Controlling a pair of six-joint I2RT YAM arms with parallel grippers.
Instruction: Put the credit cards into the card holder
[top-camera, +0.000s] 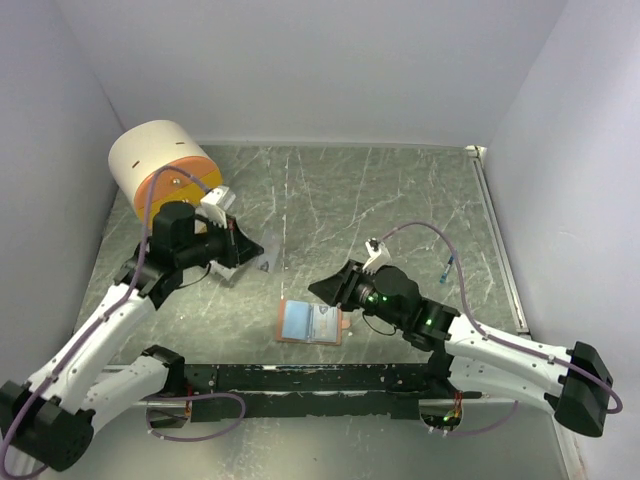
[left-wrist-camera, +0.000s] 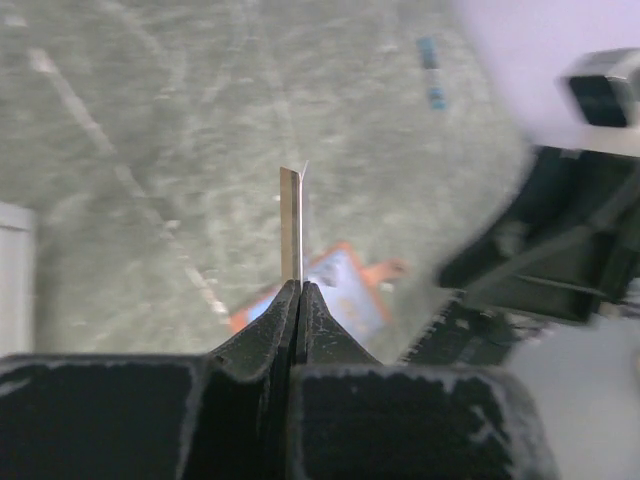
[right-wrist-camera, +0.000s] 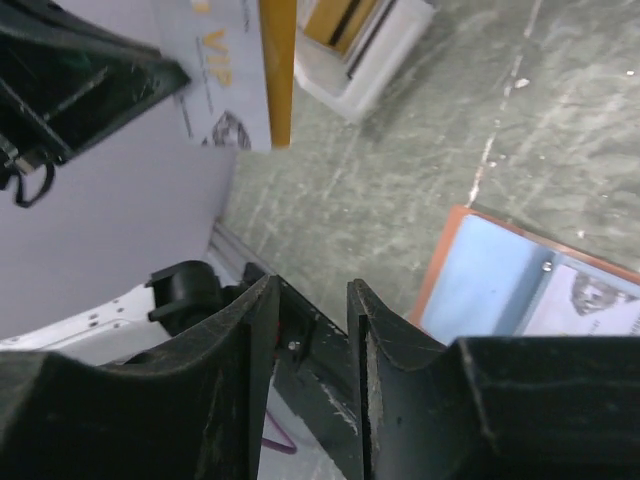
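Observation:
My left gripper (top-camera: 240, 245) is shut on two cards, seen nearly edge-on in the left wrist view; the right wrist view shows one's printed face (right-wrist-camera: 222, 85) with "VIP" and an orange one behind it. My right gripper hangs part open over the table, fingers empty, just right of and above the card holder (top-camera: 309, 321). The card holder lies open, brown with a blue left side and a printed card on the right. A white tray (right-wrist-camera: 365, 75) with slots holding yellowish cards sits behind the left gripper.
A white round cabinet (top-camera: 150, 150) with orange and yellow drawers stands at the back left. A small blue item (top-camera: 447, 267) lies on the right of the marble table. The middle and back of the table are clear.

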